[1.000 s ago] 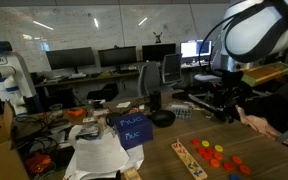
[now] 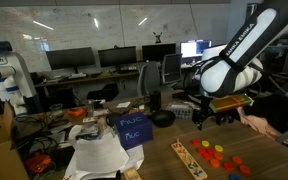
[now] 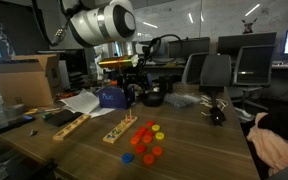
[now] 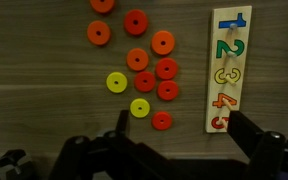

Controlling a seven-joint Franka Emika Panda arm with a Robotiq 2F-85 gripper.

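Observation:
My gripper is open above the table, its two dark fingers wide apart at the bottom of the wrist view, with nothing held between them. Below lie loose discs: a yellow disc, another yellow disc, a red disc and several other red and orange ones. To their right in that view is a wooden number board with coloured digits and short pegs. Exterior view 2 shows the gripper over the table behind the discs, and a blue disc near the front.
A second wooden strip lies left of the number board. Blue box, white papers and a black pan occupy the table farther back. Bare tabletop shows right of the discs.
In exterior view 1 the arm and gripper have moved left across the table. The discs and the number board have stayed where they were.

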